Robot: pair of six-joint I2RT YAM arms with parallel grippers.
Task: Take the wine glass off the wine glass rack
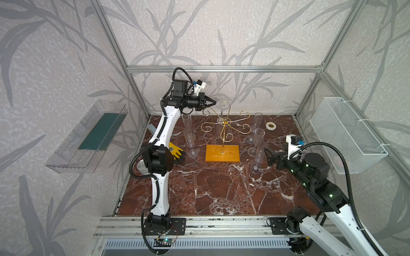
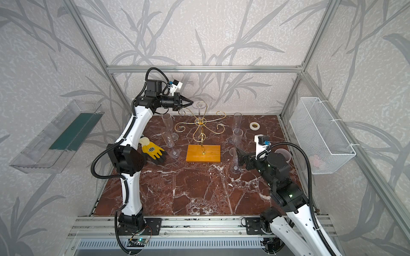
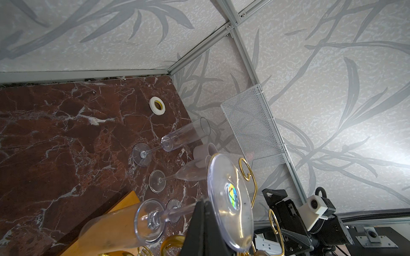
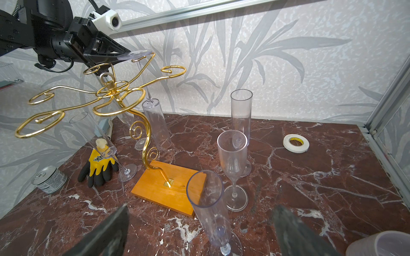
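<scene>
The gold wine glass rack (image 1: 226, 124) stands on an orange wooden base (image 1: 222, 155). A glass hangs upside down from a back curl, its round foot (image 3: 230, 200) uppermost, its bowl (image 4: 158, 125) below. My left gripper (image 1: 210, 102) is shut beside that foot at curl height; in the left wrist view its dark fingertips sit just left of the foot. Whether they touch it, I cannot tell. My right gripper (image 2: 242, 157) is open, low at the right of the rack near standing glasses, with nothing between its fingers.
Several glasses stand around the base, such as one (image 4: 234, 157) at right. A yellow glove (image 2: 151, 149) and a can (image 4: 47, 180) lie left, a tape roll (image 4: 295, 143) back right. Wall baskets (image 1: 346, 132) hang at both sides. The front middle of the table is clear.
</scene>
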